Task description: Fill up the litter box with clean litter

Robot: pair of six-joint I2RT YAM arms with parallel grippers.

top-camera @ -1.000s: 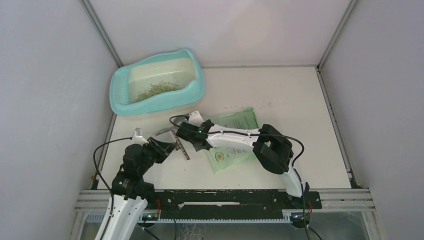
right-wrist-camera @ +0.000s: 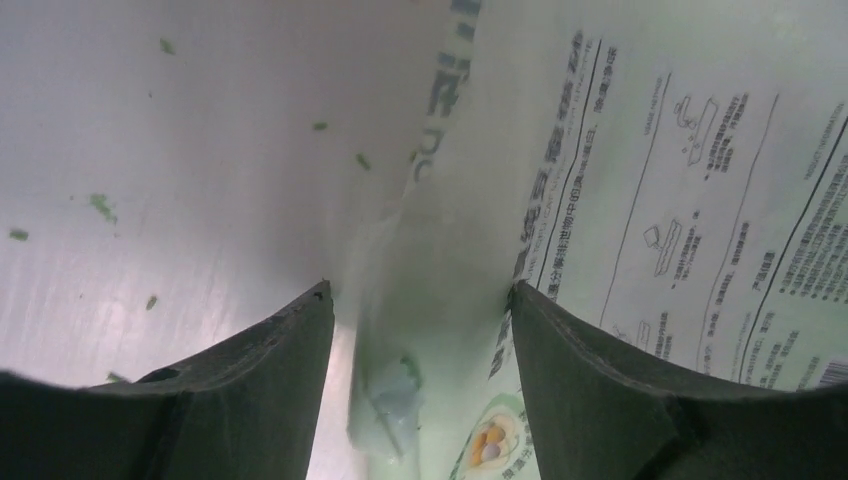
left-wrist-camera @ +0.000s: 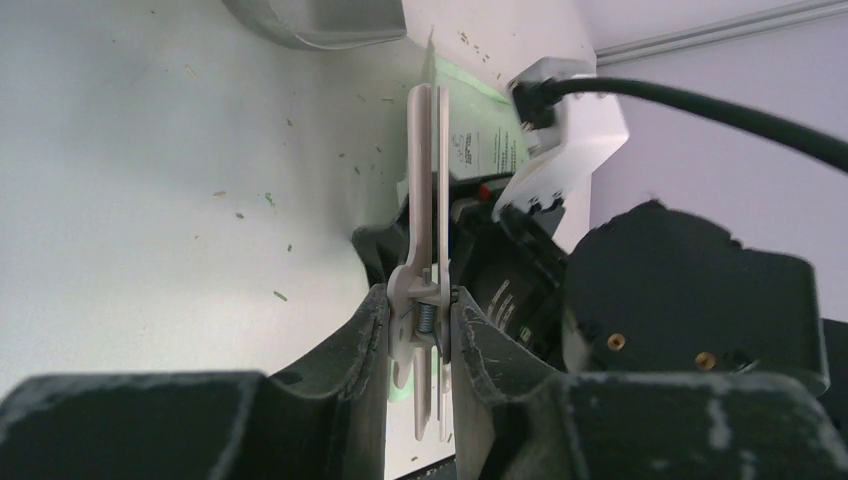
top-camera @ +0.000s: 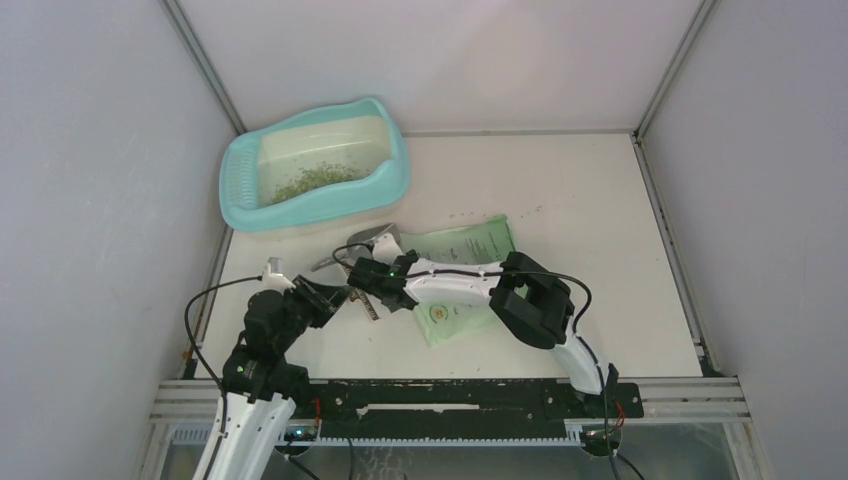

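A pale green printed litter bag (top-camera: 460,240) lies flat on the table, partly under my right arm. My right gripper is part open over the bag's left edge, a fingertip on either side of the folded strip. My left gripper is shut on a long clip (left-wrist-camera: 420,230), held upright in the left wrist view beside the right gripper's housing. The teal litter box (top-camera: 235,185) stands at the back left with a thin scatter of green litter inside. A metal scoop (left-wrist-camera: 330,20) lies behind the grippers, partly hidden in the top view.
The table (top-camera: 590,190) is clear at the right and back right. Stray green pellets lie near the bag. Walls with metal rails enclose the table, and both arms crowd its front middle.
The right arm has shifted slightly down and to the left in the top view. My left arm and the bag look almost unchanged.
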